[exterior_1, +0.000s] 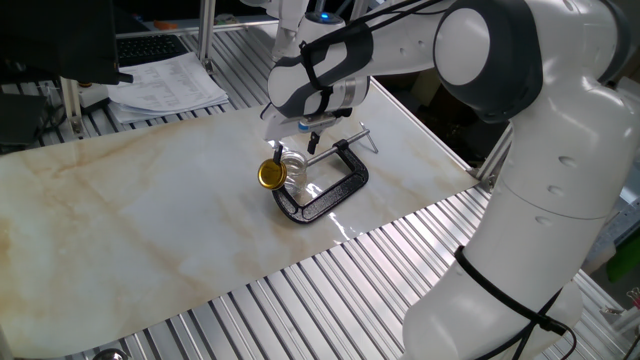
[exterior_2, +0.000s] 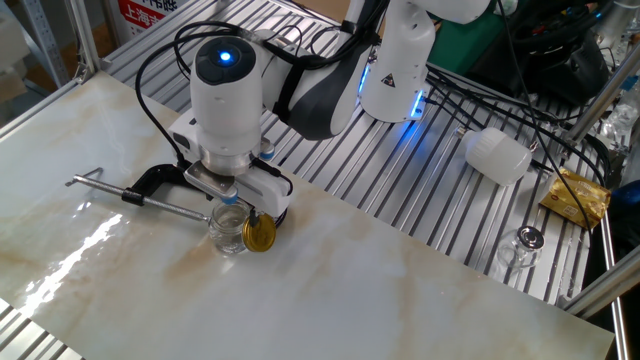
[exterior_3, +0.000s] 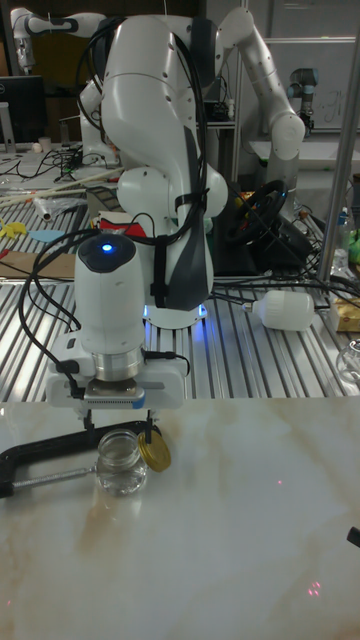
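Note:
A clear glass jar (exterior_2: 229, 228) stands upright, mouth uncovered, at the end of the screw of a black C-clamp (exterior_1: 324, 206) lying on the table. The gold lid (exterior_1: 271, 174) is tilted on edge at the jar's side, outside the fingers. My gripper (exterior_3: 119, 422) points down over the jar with its two fingers wide apart, one to each side of the mouth. One finger (exterior_1: 278, 154) meets or overlaps the lid's upper edge; whether they touch, I cannot tell. Nothing shows gripped between the fingers.
The marbled board (exterior_2: 330, 300) is bare in front of the jar and along the side away from the clamp. Off the board, on the slatted metal table, are a white bulb-shaped object (exterior_2: 497, 156), a small glass jar (exterior_2: 520, 246) and a gold packet (exterior_2: 577, 200).

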